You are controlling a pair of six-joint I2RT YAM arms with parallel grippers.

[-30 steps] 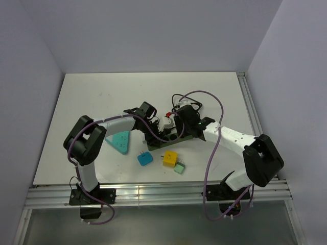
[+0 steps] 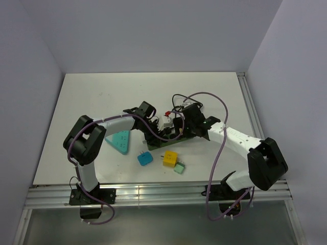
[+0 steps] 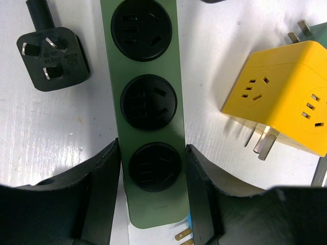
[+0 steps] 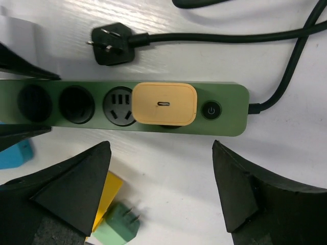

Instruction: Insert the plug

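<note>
A long green power strip (image 3: 153, 206) with round black sockets lies on the table, and my left gripper is shut on its sides at one end. On the strip in the right wrist view sits a pale orange plug (image 4: 164, 104), at the socket beside the power button (image 4: 211, 110); its prongs are hidden beneath it. My right gripper stands open, its fingers wide apart and clear of the plug, with nothing between them. Left of the plug, a slotted socket (image 4: 115, 106) is uncovered.
A black plug (image 4: 113, 44) on the strip's cord lies behind the strip. In front are a yellow adapter (image 2: 170, 158), a blue plug (image 2: 145, 158) and a green plug (image 2: 179, 168). A teal triangular block (image 2: 119, 141) lies to the left. The right of the table is clear.
My right gripper has moved right and toward the front edge. The plug stays on the strip.
</note>
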